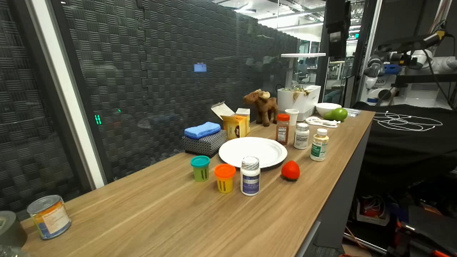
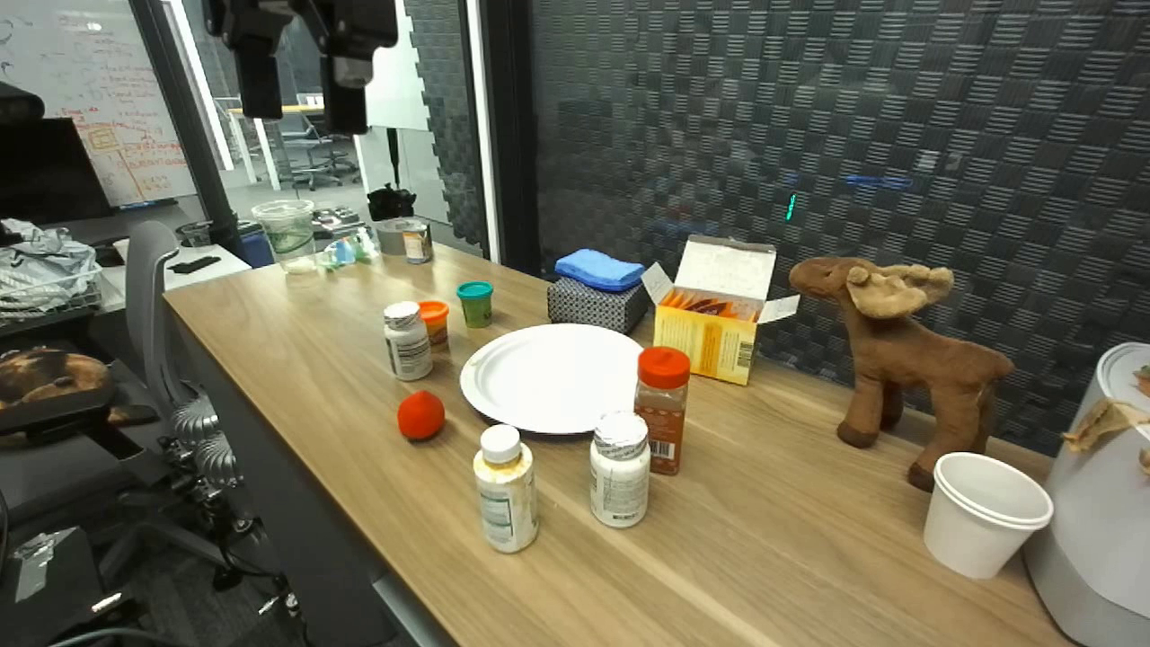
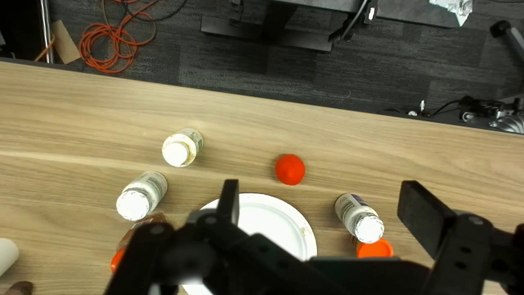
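Note:
High above the wooden counter, my gripper (image 2: 302,113) hangs open, nothing between its fingers. Looking down in the wrist view, its two dark fingers stand wide apart over the white plate (image 3: 265,216) and the small red object (image 3: 290,169). That red object sits alone on the wood, on the open side of the plate. A white bottle with a purple label (image 1: 250,177) stands beside an orange-lidded tub (image 1: 225,180); a teal-lidded tub (image 1: 200,169) is close by. Past the plate are a green-labelled bottle (image 1: 319,145), another white bottle (image 1: 301,136) and a red-capped jar (image 1: 282,130).
Along the wall stand a patterned box with a blue cloth (image 2: 599,270), an open yellow box (image 2: 706,334) and a toy moose (image 2: 916,356). A paper cup (image 2: 983,518) stands near the moose. A can (image 1: 49,217) is at the far left; bare wood lies between it and the tubs.

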